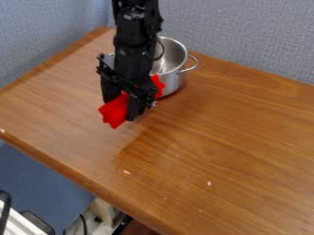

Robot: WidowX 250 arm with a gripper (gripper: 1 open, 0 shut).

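My black gripper [128, 92] reaches down over the left-middle of the wooden table and is shut on a red object [114, 112], which hangs tilted below its fingers. The other end of the red object [159, 84] shows just behind the gripper at its right. A steel pot [174, 59] with side handles stands behind the arm, partly hidden by it.
The wooden table [227, 156] is clear across the right and front. Its left and near edge runs diagonally at the lower left, with white items and cables beyond it. Grey-blue walls border the back and left.
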